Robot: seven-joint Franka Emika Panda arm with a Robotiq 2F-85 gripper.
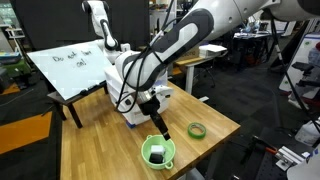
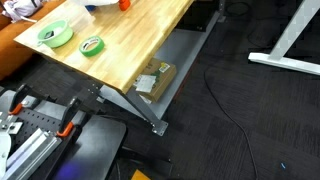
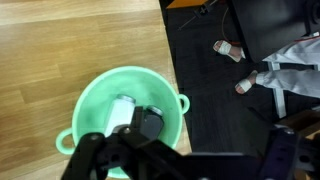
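A pale green two-handled bowl [image 1: 147,146] stands near the front edge of the wooden table. Inside it, in the wrist view, lie a white object [image 3: 120,113] and a dark one [image 3: 152,126], the latter partly hidden behind a finger. Above the table, at the bowl's rim in exterior view 1, hangs my gripper [image 1: 153,123], open. A green ring like a tape roll [image 1: 197,131] rests flat to the bowl's right; exterior view 2 shows the same ring [image 2: 91,46] beside the bowl [image 2: 57,40].
The wooden tabletop [image 1: 95,150] is bare left of the bowl. White boxes or bags [image 1: 118,75] stand behind the arm. An orange-red object [image 2: 124,4] sits at the upper edge of exterior view 2. Past the table edge the dark floor [image 2: 230,110] lies open.
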